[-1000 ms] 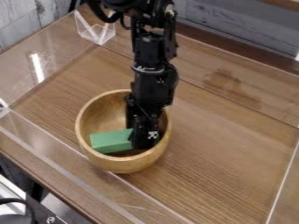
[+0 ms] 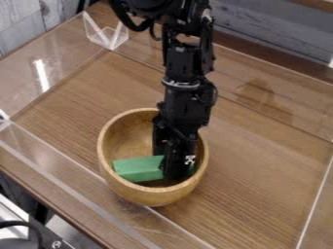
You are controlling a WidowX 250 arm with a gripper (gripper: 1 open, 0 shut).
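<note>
A round tan wooden bowl [image 2: 125,136] sits on the wooden table near the front edge, with a green block [image 2: 138,167] lying in it. My black arm reaches down from the top, and its gripper [image 2: 174,160] is inside the bowl at the block's right end, which it covers. The fingers are shut on the block, as far as shows; the fingertips are mostly hidden in dark shadow.
The wooden table [image 2: 260,165] is clear to the right and left of the bowl. A clear plastic object [image 2: 107,32] stands at the back left. A white wall runs behind the table.
The gripper, bowl and green block have moved together a short way to the right. The block stays inside the bowl.
</note>
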